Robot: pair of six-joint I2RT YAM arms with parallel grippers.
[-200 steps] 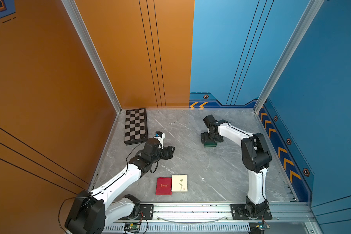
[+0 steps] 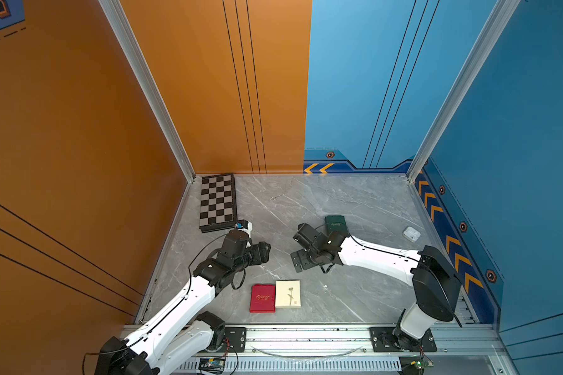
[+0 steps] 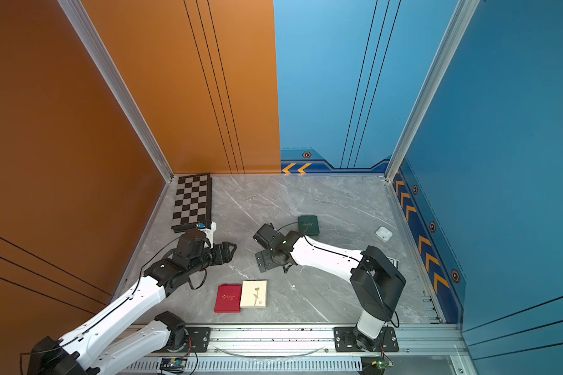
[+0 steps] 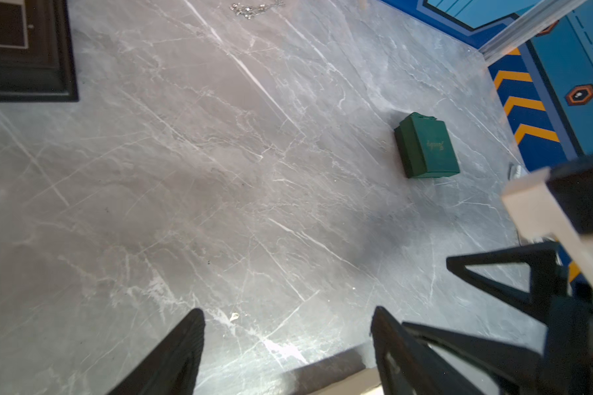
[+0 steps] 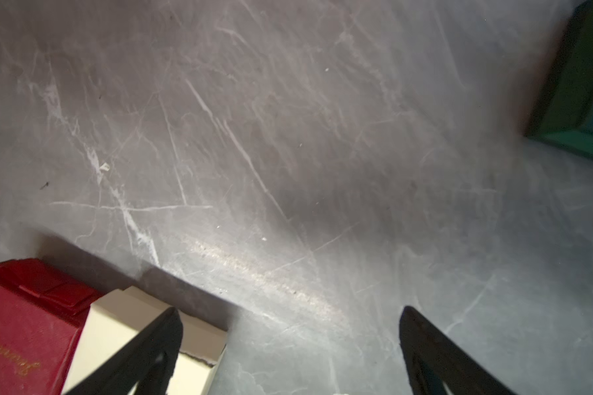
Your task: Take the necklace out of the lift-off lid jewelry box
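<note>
A green jewelry box stands upright at centre right, its lid on in the left wrist view. A small silver chain lies on the table behind it, to the left. A red box and a cream box sit side by side at the front. My left gripper hangs over the left middle, part open and empty. My right gripper is above the middle, between the green box and the front boxes, open with only tabletop between its fingers.
A checkered board lies at the back left. A small white object sits at the right. The marble table is bare across the back middle and front right; walls enclose it.
My right arm has swung from over the green box toward the front left, uncovering it. My left arm has drawn slightly to the front and left.
</note>
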